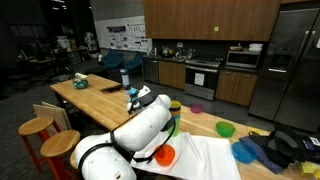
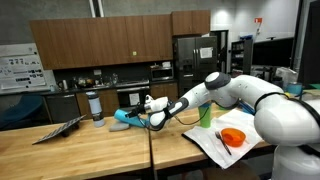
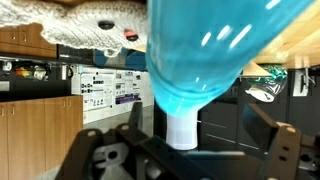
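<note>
A glossy blue object (image 3: 200, 50) fills the upper middle of the wrist view, very close to the camera. Below it, dark fingers (image 3: 108, 155) stand wide apart on either side of my open gripper. A white cylindrical shape (image 3: 183, 131) shows in the gap between them; its depth is hard to judge. In exterior view 2, my gripper (image 2: 146, 110) is low over the far part of the table beside a blue item (image 2: 129, 116). Whether they touch cannot be made out. A blue-and-white canister (image 2: 95, 104) stands farther left.
Near the arm's base lie a white cloth (image 1: 205, 158), an orange bowl (image 1: 164, 155) and a green cup (image 2: 205, 116). A green bowl (image 1: 225, 129) and a blue bowl (image 1: 243, 152) sit to the right. Much of the wooden table (image 2: 75, 150) is clear.
</note>
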